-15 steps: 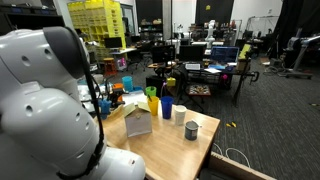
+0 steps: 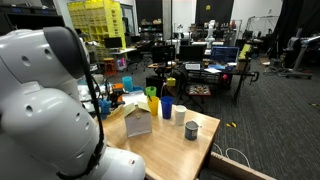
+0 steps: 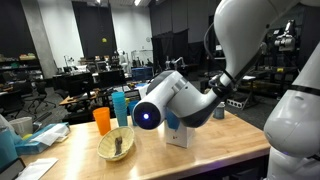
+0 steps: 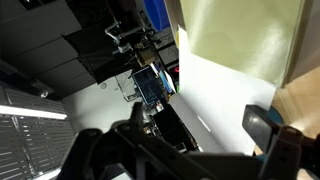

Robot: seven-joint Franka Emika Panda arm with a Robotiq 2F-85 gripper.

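A white box (image 2: 138, 122) with pale yellowish flaps on top stands on the wooden table, left of the cups. The same box (image 3: 181, 135) is partly hidden behind the arm in the second exterior view. In the wrist view, a yellowish flap (image 4: 235, 38) fills the upper right, and a white panel (image 4: 212, 95) of the box lies below it. My gripper shows two dark fingers set wide apart, with the white panel seen across the gap. Whether a finger touches the box I cannot tell.
A grey mug (image 2: 191, 130), a white cup (image 2: 180, 117) and a blue cup (image 2: 167, 104) stand right of and behind the box. In the second exterior view, a woven basket (image 3: 115, 143), an orange cup (image 3: 102, 121) and a blue cup (image 3: 120, 106) occupy the left side.
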